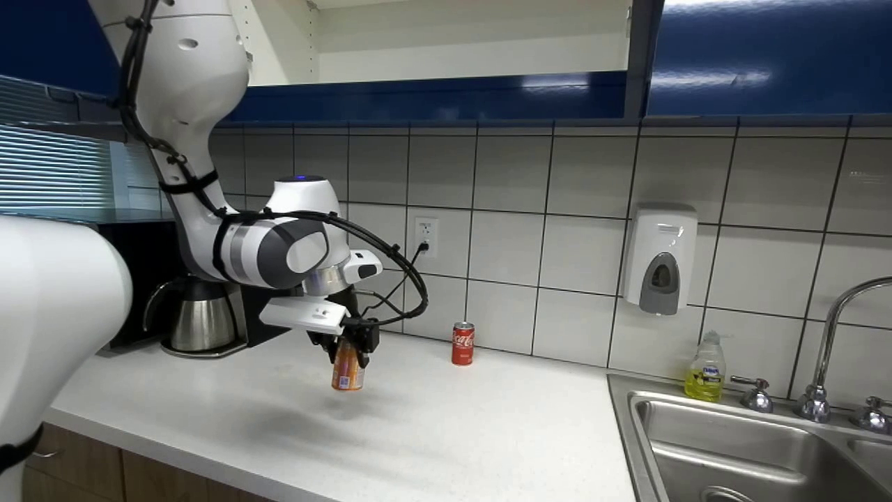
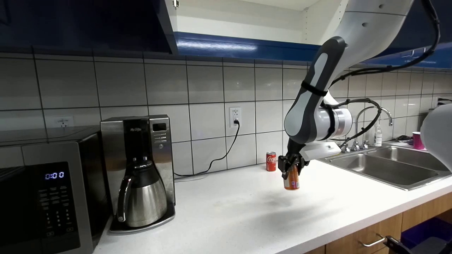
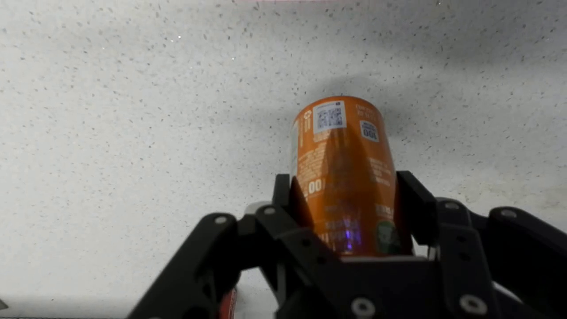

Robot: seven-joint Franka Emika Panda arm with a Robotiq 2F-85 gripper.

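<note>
An orange can [image 3: 345,159] is held between the black fingers of my gripper, which is shut on it from both sides. In exterior view 1 the orange can [image 1: 348,371] points down from the gripper [image 1: 344,347], slightly tilted, its lower end seemingly just above the counter. Exterior view 2 shows the same orange can [image 2: 291,180] under the gripper [image 2: 292,165]. A red Coca-Cola can [image 1: 462,344] stands upright on the counter near the tiled wall, apart from the gripper; only a sliver of red shows in the wrist view.
The coffee maker [image 2: 161,127] with its steel carafe and the microwave [image 2: 51,190] occupy the counter's left. On the right are the sink [image 1: 752,452] and a dish soap bottle [image 1: 706,368]. An open cabinet [image 1: 468,42] hangs above. Mid-counter [image 1: 502,427] is clear.
</note>
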